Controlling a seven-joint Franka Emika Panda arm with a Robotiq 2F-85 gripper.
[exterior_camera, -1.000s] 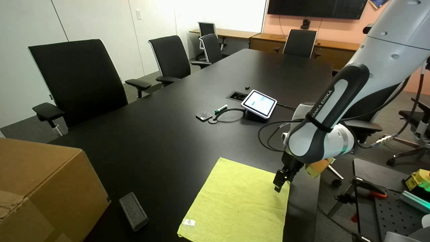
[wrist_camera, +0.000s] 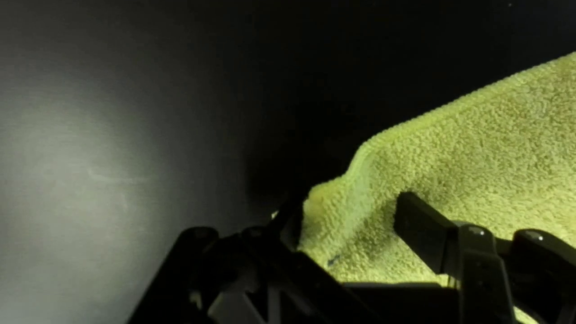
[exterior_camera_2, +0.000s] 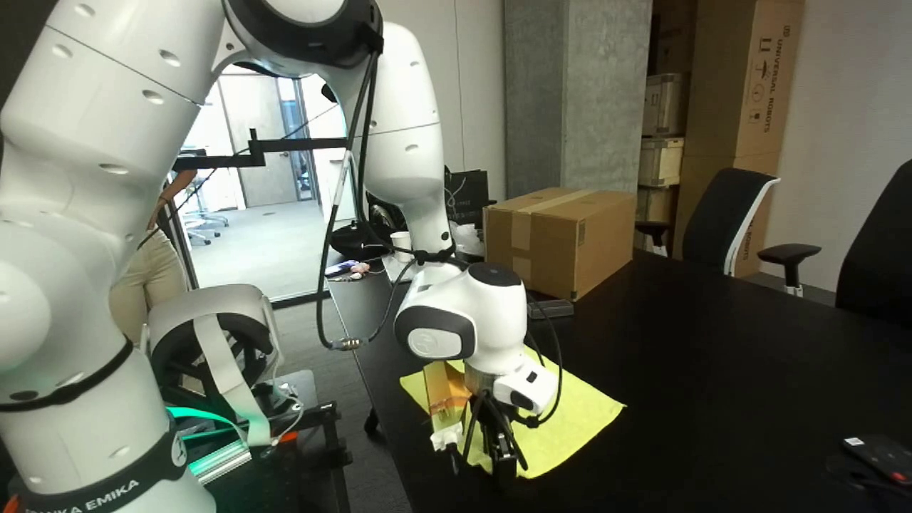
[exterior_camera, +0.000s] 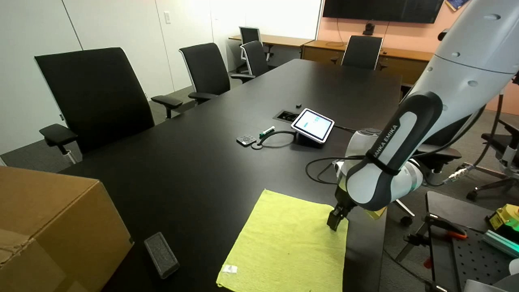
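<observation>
A yellow towel (exterior_camera: 292, 243) lies spread over the dark table, a white tag (exterior_camera: 229, 268) near its front left corner. My gripper is down at the towel's far right corner. In the wrist view its two black fingers stand apart, one finger (wrist_camera: 424, 229) over the cloth and the other at its edge. Between them the towel (wrist_camera: 480, 146) corner is raised in a small ridge. Exterior view 1 shows the black fingertips (exterior_camera: 333, 223) low against the towel; the corner itself is partly hidden behind them.
A cardboard box (exterior_camera: 63, 228) and a dark eraser-like block (exterior_camera: 161, 255) stand left of the towel. Farther back are a tablet (exterior_camera: 314, 124), a marker (exterior_camera: 267, 131) and a cable. The table's right edge runs close beside the arm. Left of the towel, the middle tabletop is bare.
My gripper has lowered and shifted slightly left, tilting more upright at the corner. The towel's right corner has drawn in a little, and its edge there is less straight.
</observation>
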